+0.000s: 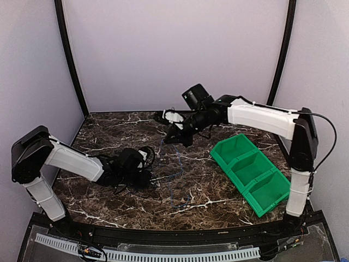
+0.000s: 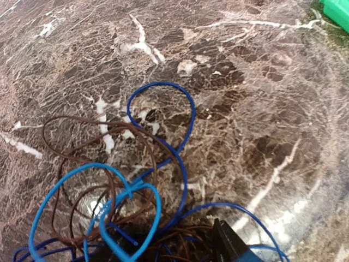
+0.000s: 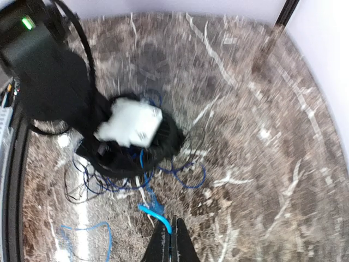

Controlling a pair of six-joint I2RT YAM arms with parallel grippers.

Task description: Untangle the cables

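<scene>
In the right wrist view my right gripper is shut on the light blue cable (image 3: 155,214), whose line runs back toward the pile. From above, this gripper (image 1: 170,137) hangs over the middle of the table with blue strands below it. The left gripper is low over the tangle, its fingers (image 2: 224,240) apart with cables between them; the other finger is mostly covered by light blue loops (image 2: 57,188). A dark blue cable (image 2: 194,112) loops out beyond a brown cable (image 2: 49,128). Crossings near the left fingers are hidden.
A green three-compartment box (image 1: 251,169) occupies the right side of the table. A loose light blue stretch (image 1: 180,205) lies toward the front. Bare marble (image 1: 117,123) spreads at the back left.
</scene>
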